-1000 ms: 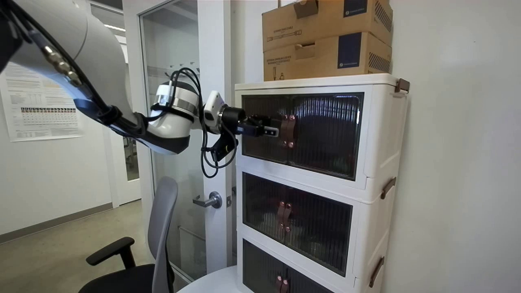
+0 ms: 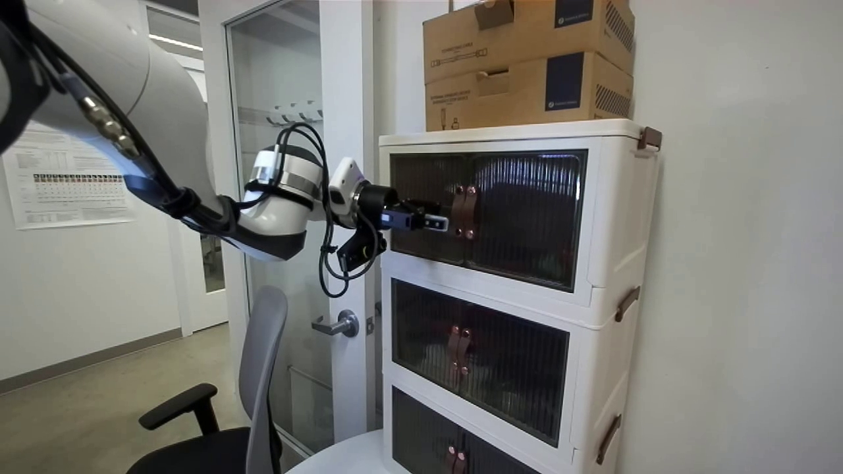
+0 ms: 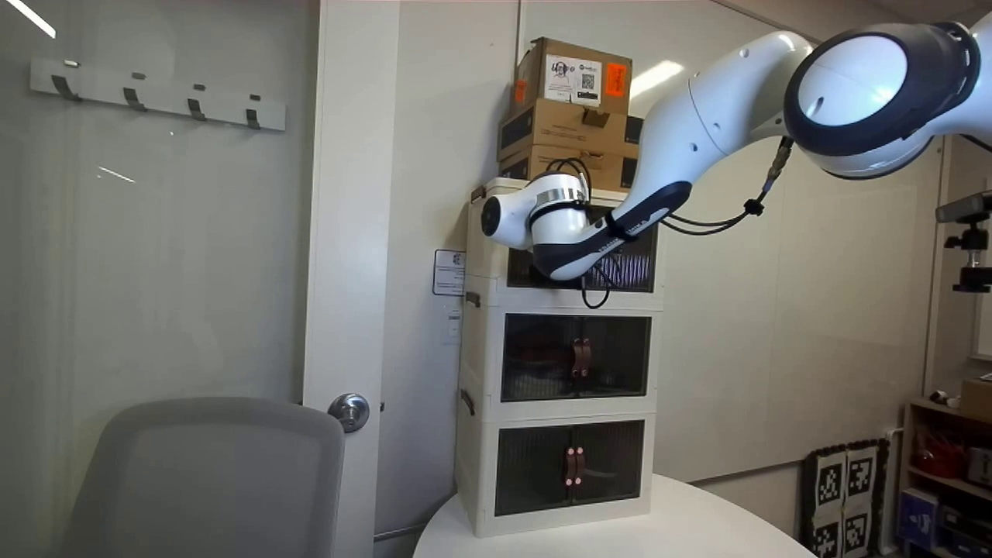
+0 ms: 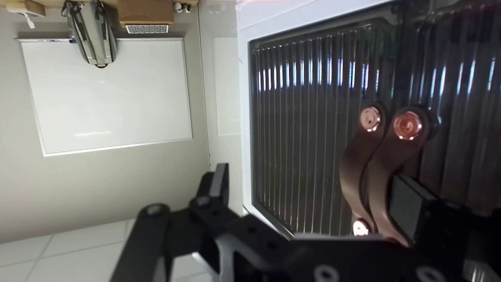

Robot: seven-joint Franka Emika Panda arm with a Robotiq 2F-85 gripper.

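Note:
A white cabinet point(image 2: 604, 213) of stacked units has dark ribbed doors with paired brown leather handles. On the top unit both doors are closed, and their two handles point(image 2: 470, 212) hang side by side at the middle. My gripper stands open in front of these doors. In the wrist view one finger pad point(image 4: 407, 204) appears close beside the right-hand leather strap point(image 4: 382, 171); whether they touch I cannot tell. The other finger point(image 4: 219, 181) is well apart, off the cabinet's edge in that view. From exterior view 2 the gripper is hidden behind the arm.
Cardboard boxes point(image 2: 529, 71) are stacked on the cabinet, which stands on a round white table point(image 3: 716, 521). A glass door with a lever handle point(image 2: 340, 324) and a grey chair point(image 2: 265, 355) are close on the left. White wall lies to the right.
My gripper has dropped slightly in exterior view 1, staying in front of the top doors. The arm has shifted a little with it. Cabinet doors have not moved.

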